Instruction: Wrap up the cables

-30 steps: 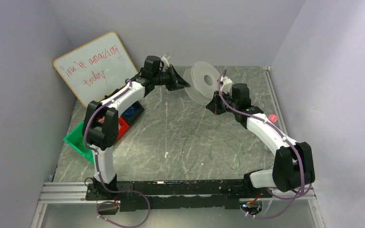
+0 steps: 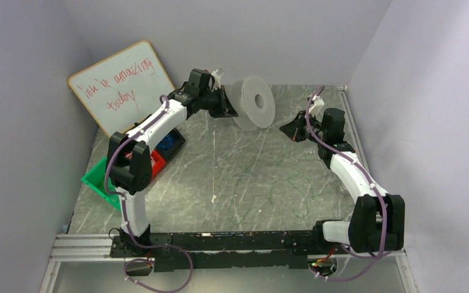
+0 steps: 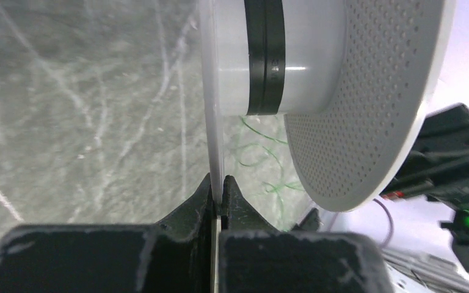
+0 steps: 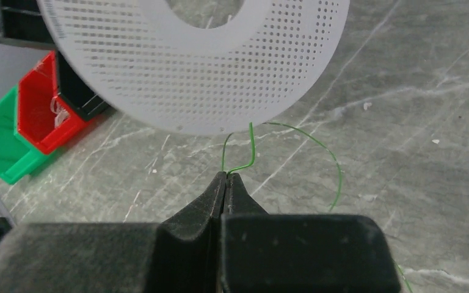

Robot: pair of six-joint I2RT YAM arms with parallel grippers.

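A white spool point(image 2: 258, 116) with perforated flanges and a black band is held off the table at the back centre by my left gripper point(image 2: 232, 113), shut on its rim point(image 3: 214, 140). My right gripper point(image 2: 287, 134) is shut right of the spool. In the right wrist view a thin green cable point(image 4: 251, 146) runs into the shut fingertips of my right gripper; more of it lies in loose loops on the table point(image 2: 207, 177).
Green, red and black bins point(image 2: 98, 186) stand at the left, beside a leaning whiteboard point(image 2: 116, 79). Walls close in the table at the back and sides. The middle front is clear apart from the cable.
My right gripper has moved rightward, away from the spool.
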